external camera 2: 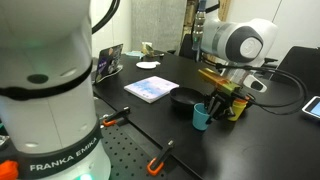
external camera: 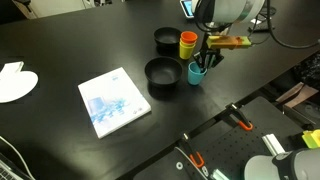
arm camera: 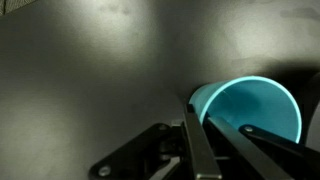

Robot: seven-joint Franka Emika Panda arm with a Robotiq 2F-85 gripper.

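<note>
A light blue cup (external camera: 196,75) stands on the dark table, right of the front black bowl (external camera: 163,72). My gripper (external camera: 207,62) is down over the cup's edge. From the wrist camera, the cup's open mouth (arm camera: 255,108) faces up and looks empty, and the fingers (arm camera: 194,130) are closed across its near rim. In the second exterior view the blue cup (external camera 2: 200,118) shows under the gripper (external camera 2: 212,108), upright or nearly so, and seemingly at table height.
Orange and yellow stacked cups (external camera: 187,43) stand just behind, beside a second black bowl (external camera: 168,38). A white sheet or book (external camera: 113,100) lies to the left, with a white plate (external camera: 15,85) farther off. Front centre of the table is bare.
</note>
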